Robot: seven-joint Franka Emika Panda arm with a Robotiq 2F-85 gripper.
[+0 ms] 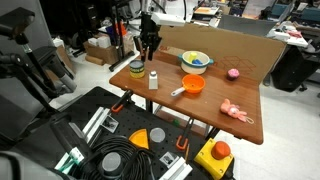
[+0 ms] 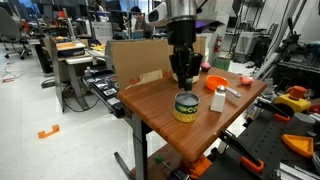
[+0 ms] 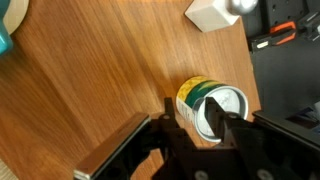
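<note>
A can with a green and yellow band (image 2: 186, 107) stands upright at the near left corner of the wooden table. In the wrist view the same can (image 3: 213, 105), its pale round end showing, lies beyond my fingertips. My gripper (image 1: 149, 54) hovers over that corner, just above and beside the can; it also shows in exterior view 2 (image 2: 184, 84). Its dark fingers stand apart at the bottom of the wrist view, with nothing visibly held between them. A white bottle (image 1: 154, 81) stands close to the can.
An orange bowl (image 1: 194, 83), a white pot with blue handles and yellow things in it, a pink toy (image 1: 235, 111) and a dark pink round thing (image 1: 233, 73) sit farther across the table. Clamps line its near edge. Bare wood lies between these things.
</note>
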